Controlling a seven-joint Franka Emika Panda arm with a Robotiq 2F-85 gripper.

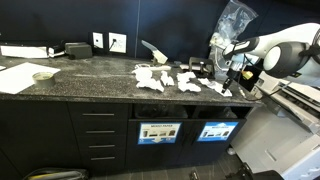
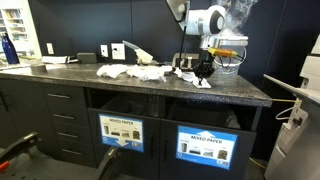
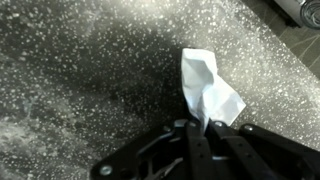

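Observation:
A crumpled white paper piece [image 3: 210,90] runs into the closed fingertips of my gripper in the wrist view, its folds drawing together there. My gripper is shut on this paper; the pinched end is hidden by the fingers. In exterior view 2 the paper [image 2: 202,82] shows right below the gripper [image 2: 203,72], near the counter's right part. Whether its lower end touches the counter is hard to tell. Other crumpled white papers [image 1: 150,84] lie in a loose group to the left.
The dark speckled counter [image 1: 95,85] has free room left of the papers. A small round tin [image 1: 43,78] and white sheet stand far left. A clear plastic bag [image 1: 232,20] is behind the arm. Below are open compartments with mixed paper signs [image 2: 207,146].

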